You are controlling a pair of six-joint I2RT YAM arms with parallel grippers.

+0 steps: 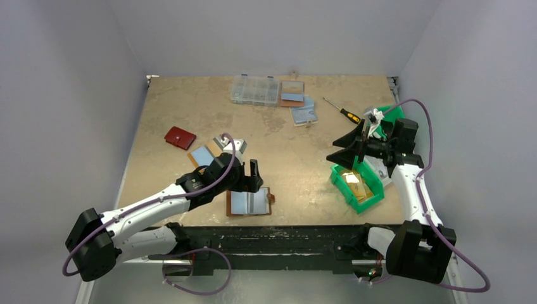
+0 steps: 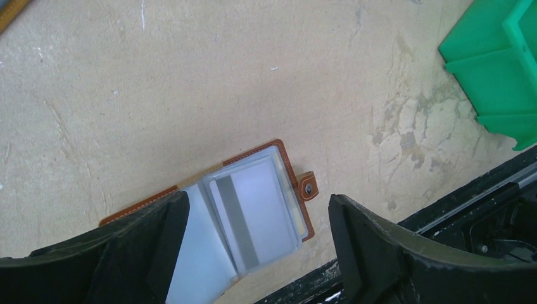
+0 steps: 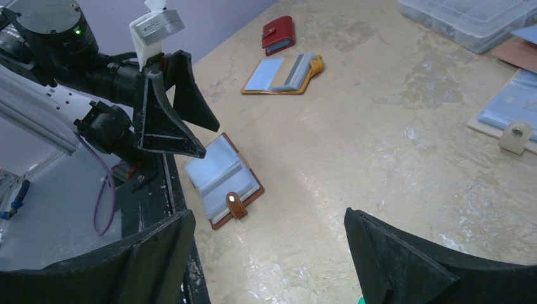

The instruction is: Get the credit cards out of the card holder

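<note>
A brown card holder (image 1: 248,203) with pale plastic sleeves lies open at the front of the table, its snap tab on the right; in the left wrist view the holder (image 2: 253,209) sits just ahead of the fingertips. My left gripper (image 1: 252,180) hangs open above it, nothing between its fingers. My right gripper (image 1: 342,149) is open and empty, over the table's right side beside the green bins. Other holders lie open at the left (image 3: 266,76) and at the back (image 1: 303,111). Whether any cards are in the sleeves I cannot tell.
A closed red wallet (image 1: 180,137) lies at the left, a clear compartment box (image 1: 254,90) and screwdriver (image 1: 351,116) at the back. A green bin (image 1: 373,193) with yellow contents is at the front right. The table's middle is clear.
</note>
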